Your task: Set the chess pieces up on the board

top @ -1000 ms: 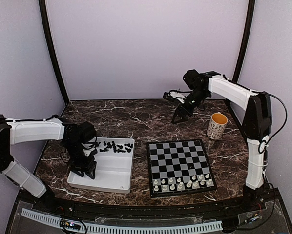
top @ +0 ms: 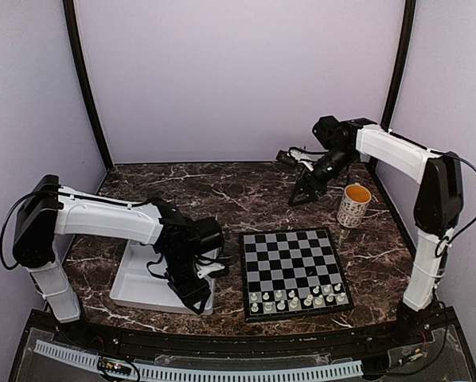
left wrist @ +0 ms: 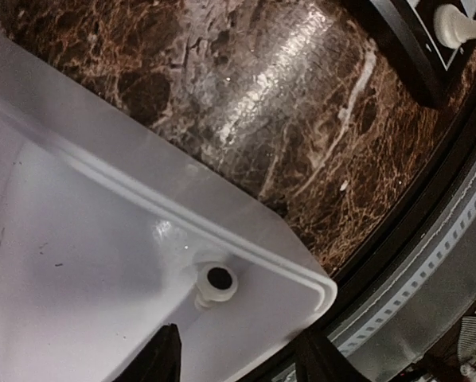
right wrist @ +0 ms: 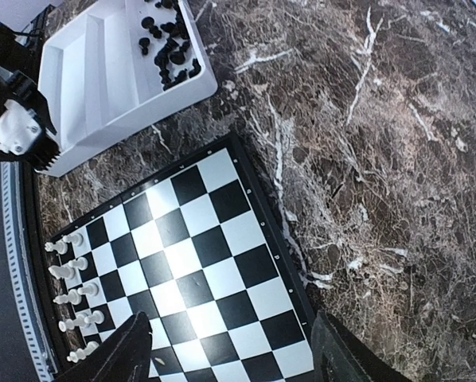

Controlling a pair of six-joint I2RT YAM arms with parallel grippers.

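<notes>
My left gripper is over the near-right corner of the white tray (left wrist: 71, 207), where a single white piece (left wrist: 216, 282) lies just beyond its fingertips, nothing seen between them. The chessboard (top: 290, 259) has white pieces (top: 294, 303) standing in rows along its near edge. Black pieces (right wrist: 174, 57) lie in the tray's back section, seen in the right wrist view. My right gripper (top: 306, 187) hangs above the back of the table behind the board; in its wrist view its fingers stand apart, open and empty.
A patterned mug (top: 353, 207) with orange inside stands right of the board. The marble table is clear behind the tray and board. The front edge of the table runs close below the tray and board.
My left gripper has moved right across the tray to its near-right corner. My right arm has shifted slightly to the right.
</notes>
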